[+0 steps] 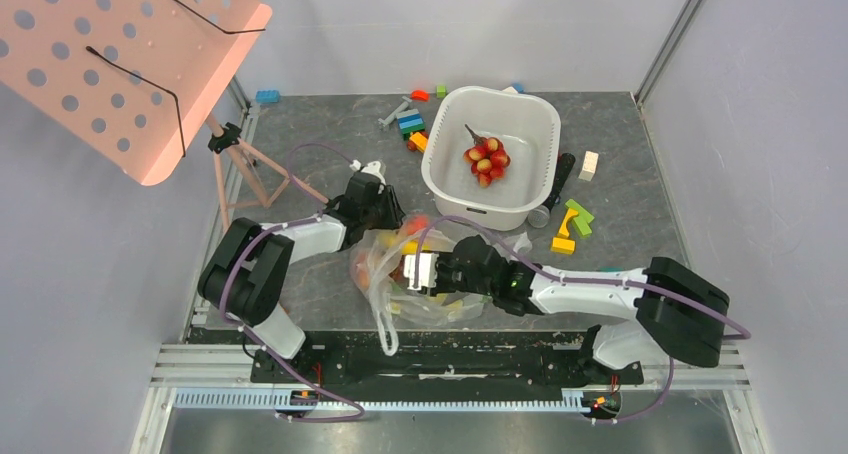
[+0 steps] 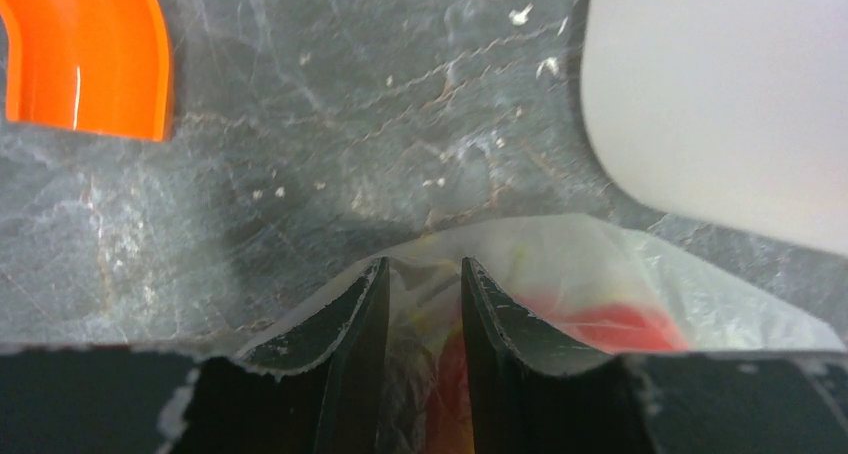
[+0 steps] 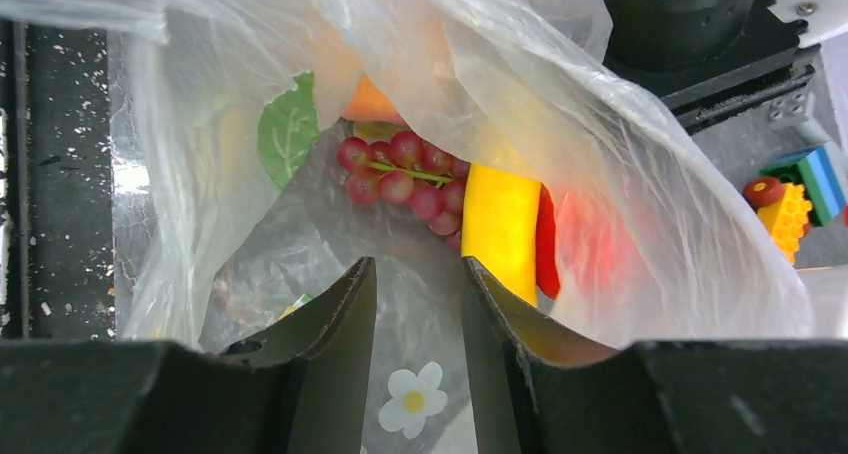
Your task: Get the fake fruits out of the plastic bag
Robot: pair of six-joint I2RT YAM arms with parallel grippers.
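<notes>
The clear plastic bag (image 1: 430,309) lies in the front middle. Inside, the right wrist view shows red grapes (image 3: 400,174), a yellow fruit (image 3: 500,224), a red fruit (image 3: 547,244), an orange shape (image 3: 372,102) and a green leaf (image 3: 285,129). My right gripper is over the bag's opening, fingers apart, nothing visible between them. My left gripper is at the bag's back-left edge, fingers slightly apart, with bag plastic behind or between them; whether it grips any cannot be told.
A white bin (image 1: 540,124) at the back holds a bunch of red-yellow fruits (image 1: 487,161). Loose blocks (image 1: 410,124) and a dark cylinder (image 1: 560,174) lie around it. A pink perforated stand (image 1: 140,134) occupies the back left.
</notes>
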